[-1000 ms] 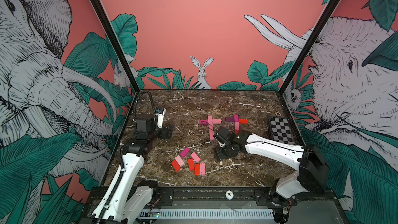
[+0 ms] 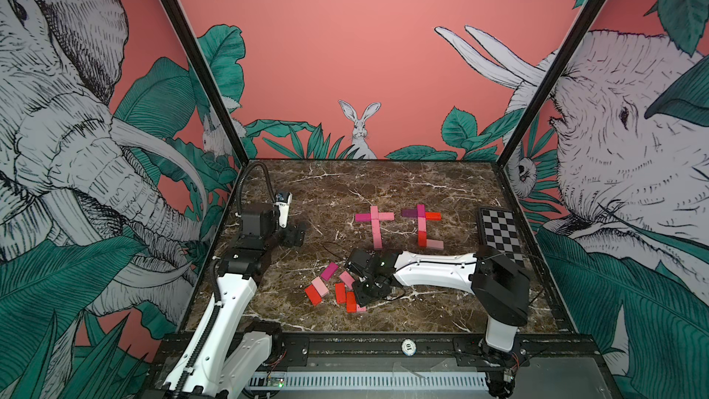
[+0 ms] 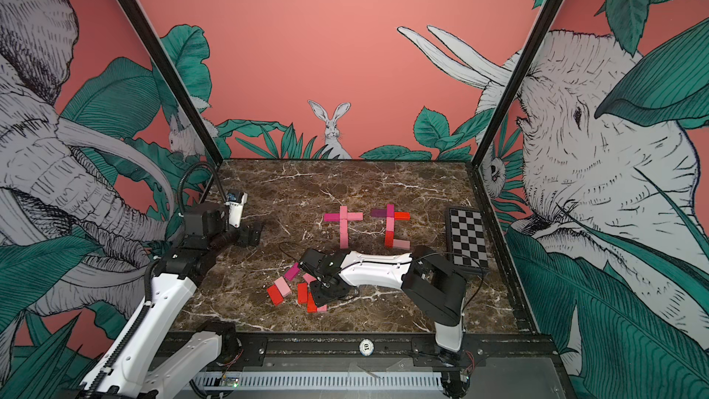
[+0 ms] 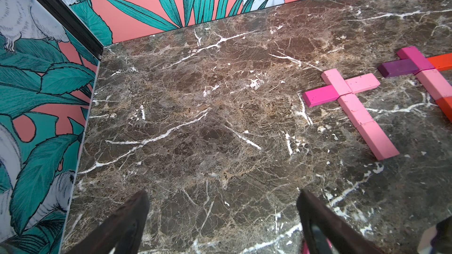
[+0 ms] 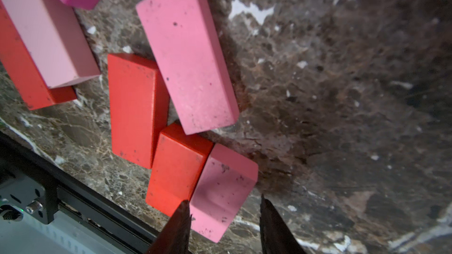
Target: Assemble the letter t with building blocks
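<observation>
A pink cross of blocks (image 2: 375, 229) lies in the middle back; beside it a second letter (image 2: 421, 232) of purple, red and pink blocks has a pink piece at its foot. Loose red, pink and magenta blocks lie in the front middle. My right gripper is part open low over them, its fingers either side of a pink block (image 5: 221, 183) beside a red block (image 5: 176, 169). My left gripper stands open over bare table at the left, nothing between its fingers.
A checkered board (image 2: 500, 230) lies at the right. The back left of the table (image 4: 197, 136) is clear. The frame rail (image 5: 94, 207) runs along the front edge.
My right arm has moved left and toward the front, from below the two letters to over the loose blocks. The left arm has not moved.
</observation>
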